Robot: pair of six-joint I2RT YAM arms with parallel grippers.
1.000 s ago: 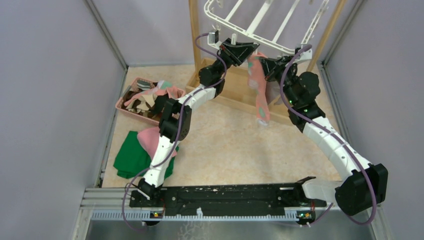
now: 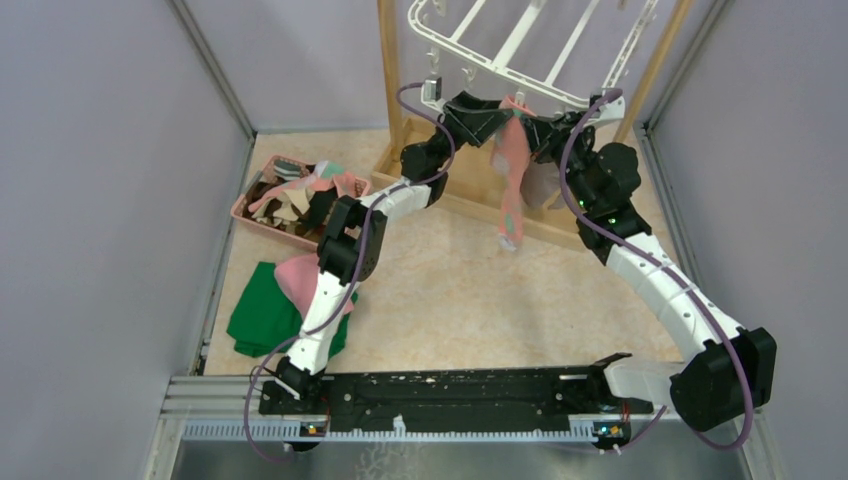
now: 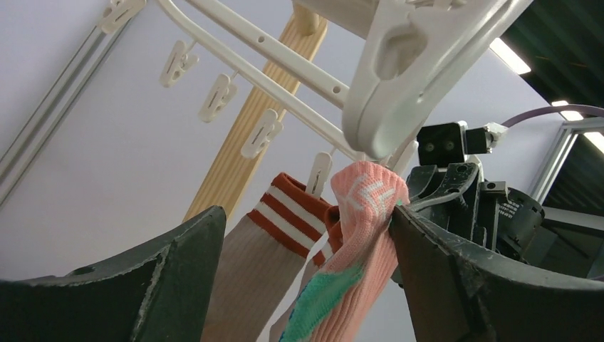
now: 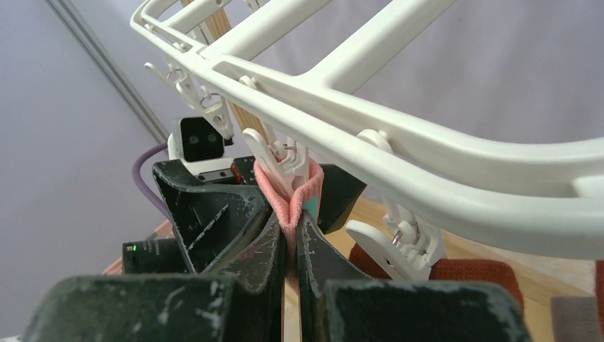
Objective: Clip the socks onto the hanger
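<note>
A pink sock with teal patches [image 2: 512,175] hangs below the white hanger [image 2: 500,65], its top around a clip [image 4: 281,167] in the right wrist view. My right gripper is shut on that top, just under the clip. My left gripper is open around the pink sock's top in the left wrist view, its fingers apart. A grey sock with red stripes [image 3: 256,256] hangs behind the pink one, at a neighbouring clip [image 3: 320,171].
A pink basket of socks [image 2: 243,210] sits at the left, with green and pink cloths [image 2: 255,310] below it. A wooden frame [image 2: 390,50] carries the hanger. The table's front middle [image 2: 470,310] is clear.
My left gripper has shifted slightly down from beside the hanger bar. The pink sock's lower end has swung a little to the left.
</note>
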